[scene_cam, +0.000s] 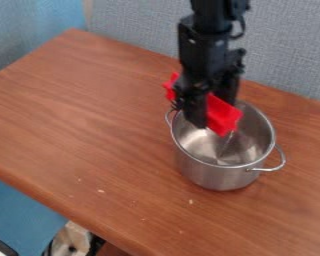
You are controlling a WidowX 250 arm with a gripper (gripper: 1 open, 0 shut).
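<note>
My black gripper [199, 100] hangs from the top of the view over the steel pot [224, 165], shut on a red object [220, 116] that is tilted above the pot's opening, partly over its inside. The arm hides part of the red object and the back of the pot's rim.
The wooden table [83, 130] is clear to the left and in front of the pot. A grey wall [290, 50] stands behind; the table's left edge drops to a blue surface at bottom left, with small items beside it.
</note>
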